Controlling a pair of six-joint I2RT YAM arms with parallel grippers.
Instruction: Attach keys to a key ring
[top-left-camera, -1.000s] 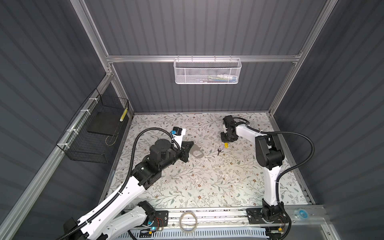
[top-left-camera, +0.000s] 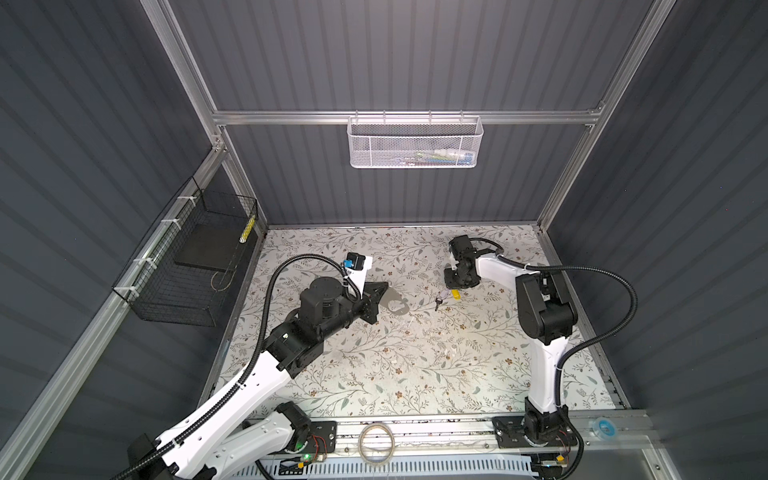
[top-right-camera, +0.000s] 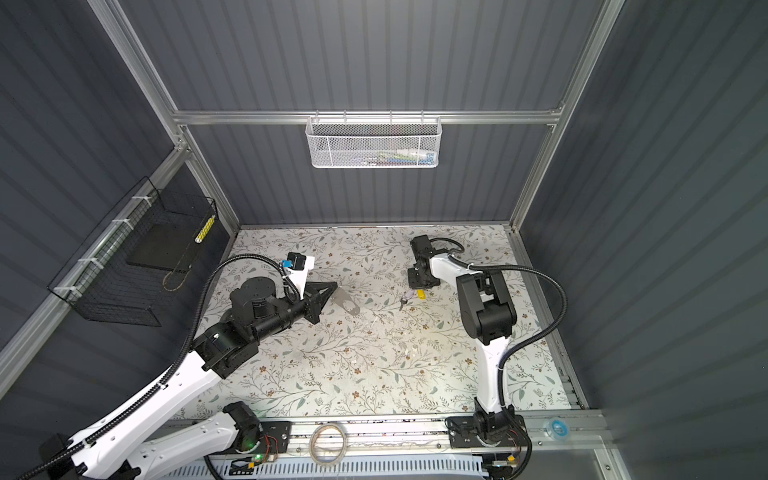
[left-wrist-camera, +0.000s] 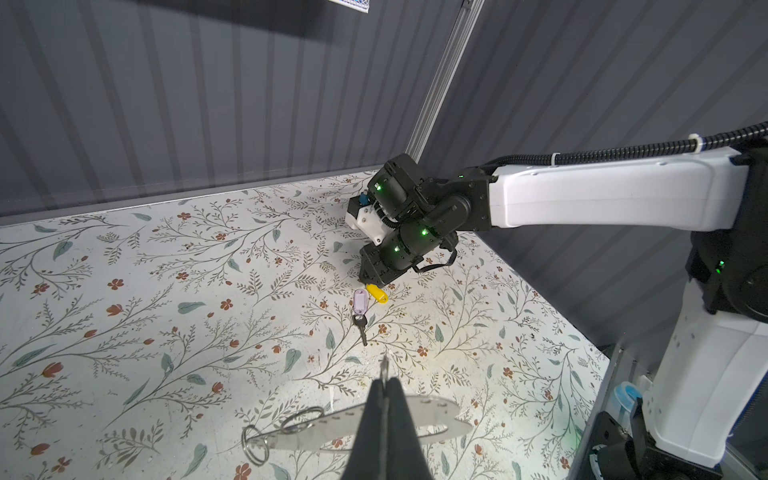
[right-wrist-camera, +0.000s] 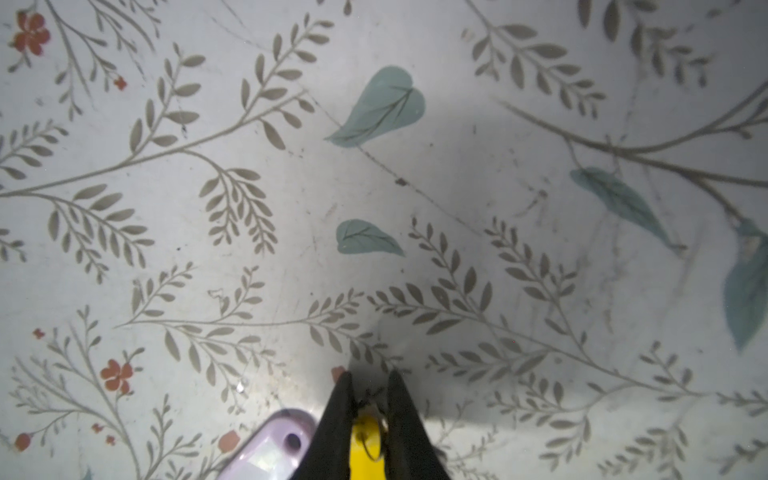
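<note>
A yellow key tag (left-wrist-camera: 376, 293) lies on the floral table beside a lilac tag (left-wrist-camera: 360, 301) with a dark key (left-wrist-camera: 360, 328) below it. My right gripper is low over the yellow tag, its fingers part open around the tag's end, where a small metal ring shows, blurred; whether they touch it I cannot tell. My left gripper hangs in the air left of these, shut on a thin, flat grey object. Metal rings (left-wrist-camera: 256, 448) are in the lower part of the left wrist view.
A black wire basket (top-left-camera: 172, 296) is on the left wall and a white mesh basket (top-left-camera: 414, 144) on the back wall. Most of the table around the keys is clear. A roll of tape (top-left-camera: 376, 426) sits on the front rail.
My right gripper has shifted slightly right and toward the front, and the yellow tag appears to have moved slightly with it. The left arm stays where it was.
</note>
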